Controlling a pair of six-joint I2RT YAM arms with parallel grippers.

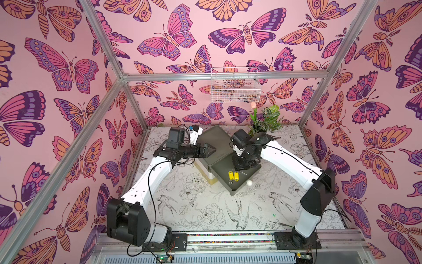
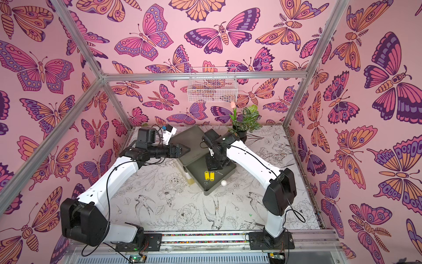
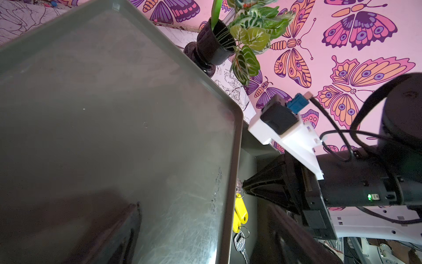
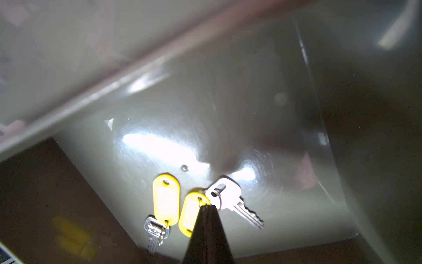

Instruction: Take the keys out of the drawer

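Note:
Two keys with yellow tags lie on the floor of the pulled-out grey-green drawer (image 1: 236, 187). In the right wrist view one yellow tag (image 4: 166, 200) has its key (image 4: 153, 233) below it. The other tag (image 4: 190, 213) has a silver key (image 4: 226, 193) to its right and is partly covered by my right gripper. That gripper is shut, with nothing showing between its fingers, inside the drawer area close to the keys; contact cannot be judged. My left gripper stands open and empty over the drawer unit's flat top (image 3: 131, 114).
A potted plant (image 1: 266, 118) stands behind the drawer unit, and a white wire basket (image 1: 235, 90) hangs on the back wall. A small white ball (image 1: 249, 183) lies right of the drawer. The front of the table is clear.

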